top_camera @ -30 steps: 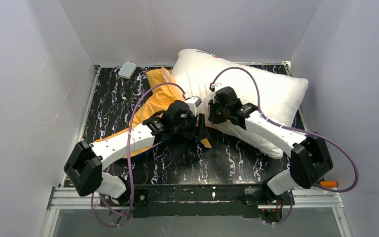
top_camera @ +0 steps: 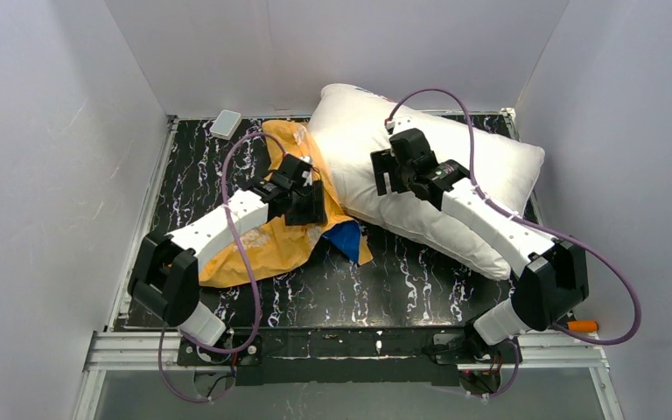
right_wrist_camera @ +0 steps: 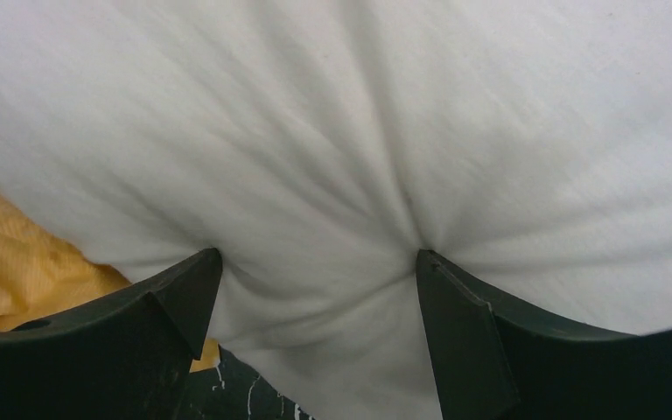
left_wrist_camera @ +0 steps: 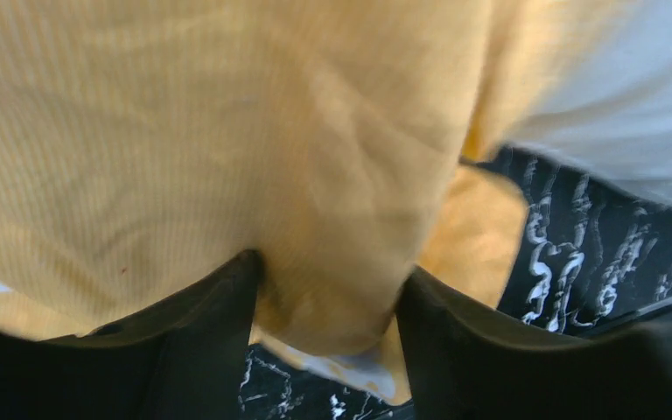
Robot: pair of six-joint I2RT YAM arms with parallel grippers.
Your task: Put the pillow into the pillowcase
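Observation:
The orange pillowcase (top_camera: 254,258) lies bunched on the left, a blue patch (top_camera: 343,236) showing at its right end. The white pillow (top_camera: 481,192) fills the back right, its left end against the orange cloth. My left gripper (top_camera: 304,210) is down on the pillowcase; in the left wrist view its fingers stand part open with a fold of orange cloth (left_wrist_camera: 332,219) between them, blurred. My right gripper (top_camera: 385,172) is over the pillow; in the right wrist view its fingers stand apart, pressing into the white fabric (right_wrist_camera: 315,175).
Bare black marble table (top_camera: 385,297) shows along the front and back left. A small white box (top_camera: 226,123) lies at the back left. Walls enclose the back and sides.
My left gripper has moved left and back onto the pillowcase. My right gripper has moved up the pillow, toward the back. The blue patch shows more than a second ago.

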